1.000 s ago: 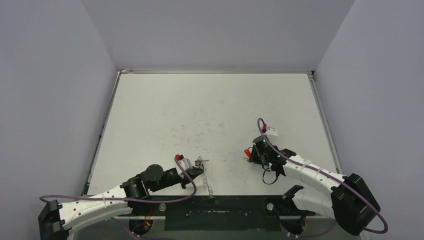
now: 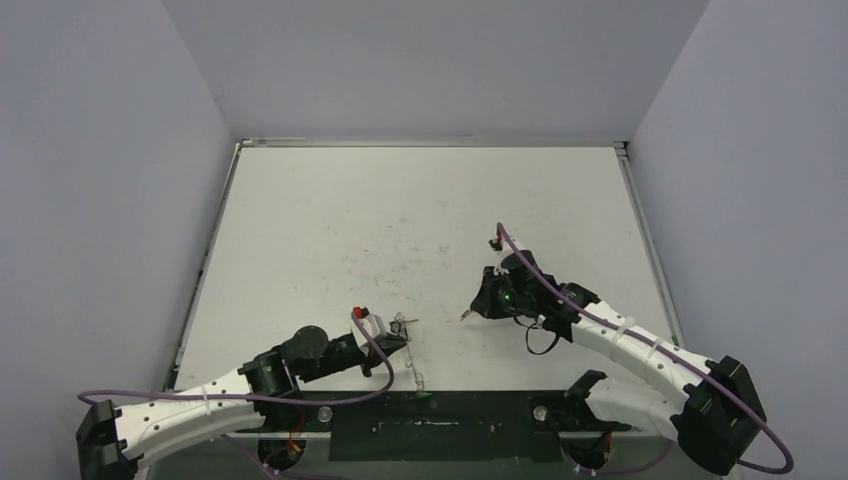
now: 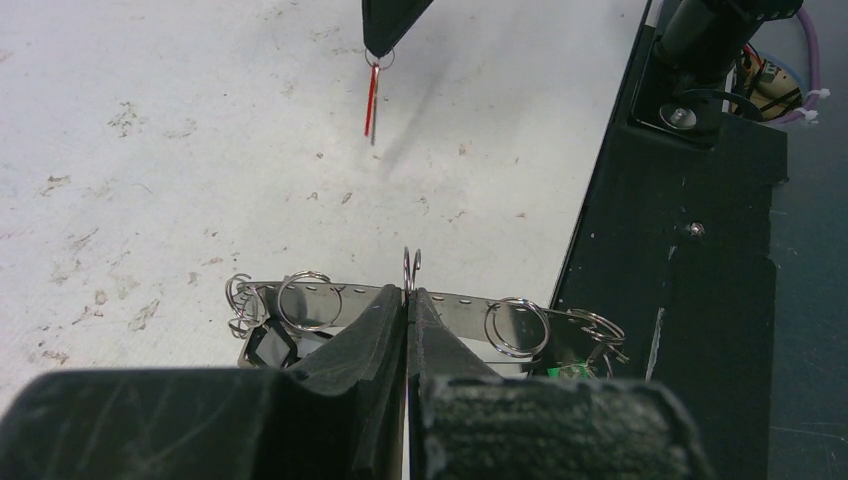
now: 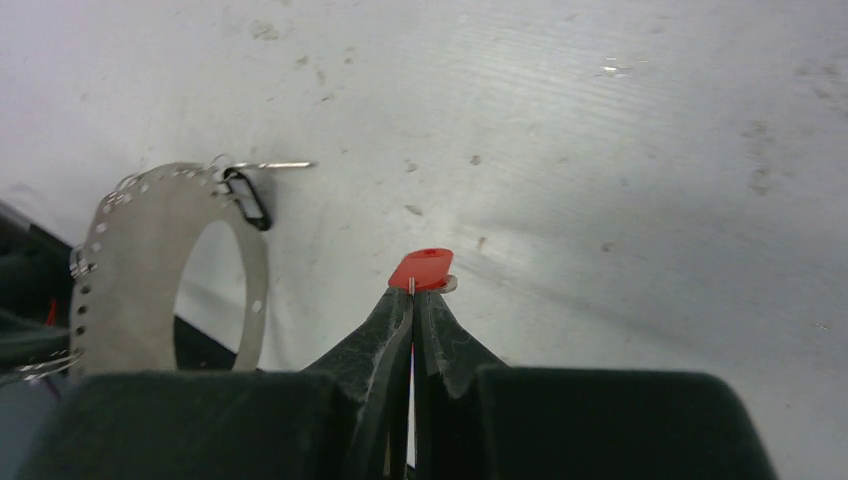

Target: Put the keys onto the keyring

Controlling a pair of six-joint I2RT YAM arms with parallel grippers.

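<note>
A curved metal plate (image 4: 128,260) with several small rings along its edge stands below my left gripper. That gripper is shut on a thin ring (image 3: 417,262) at the plate's middle, in the left wrist view. To the right, my right gripper is shut on a small ring (image 3: 388,60), partly hidden by the fingertips. From that ring hang a red tag or key (image 3: 370,100) and a thin grey one beside it, above the table and apart from the plate. In the right wrist view the red piece (image 4: 424,267) shows just beyond the fingertips.
At the plate's far end hang a black clip-like piece (image 4: 247,200) and a thin metal piece (image 4: 280,165). A green bit (image 3: 572,371) shows at the near end. The white table (image 2: 420,210) behind is clear.
My right gripper has moved left toward the plate and turned, carrying its ring. The red piece now hangs from the fingertips. My left arm has stayed almost still.
</note>
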